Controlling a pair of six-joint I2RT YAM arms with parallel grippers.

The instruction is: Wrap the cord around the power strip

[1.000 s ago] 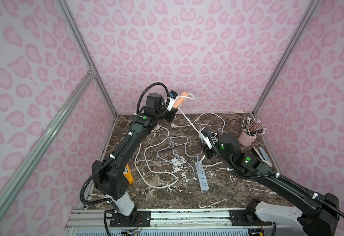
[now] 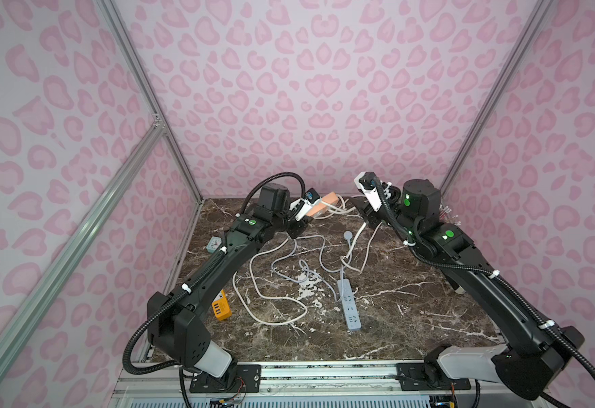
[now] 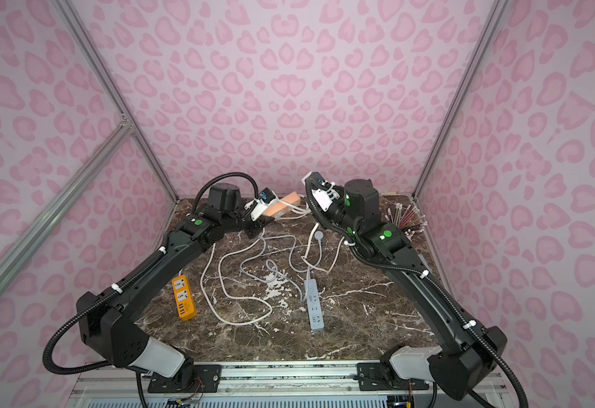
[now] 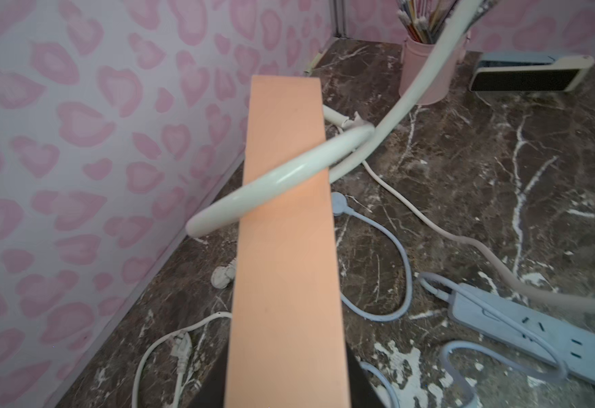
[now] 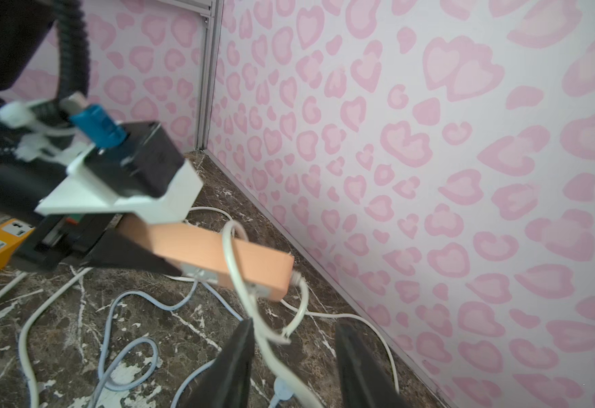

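A peach power strip (image 4: 287, 285) is held in the air in my left gripper (image 2: 309, 212), which is shut on it, near the back of the table. White cord (image 4: 277, 179) loops diagonally over and around the strip's far end and runs off it. My right gripper hangs higher and to the right, shut on that white cord, which stretches from the strip down between its blurred fingers.
On the marble table (image 2: 399, 319) lie a pale blue power strip (image 2: 349, 304), loose white and blue cords, and an orange strip (image 3: 183, 298) at the left. A pink pen cup (image 4: 420, 71) stands at the back right. The front right is clear.
Over the last second my right gripper rose from low over the table. My left gripper dipped with the peach strip over the last second.
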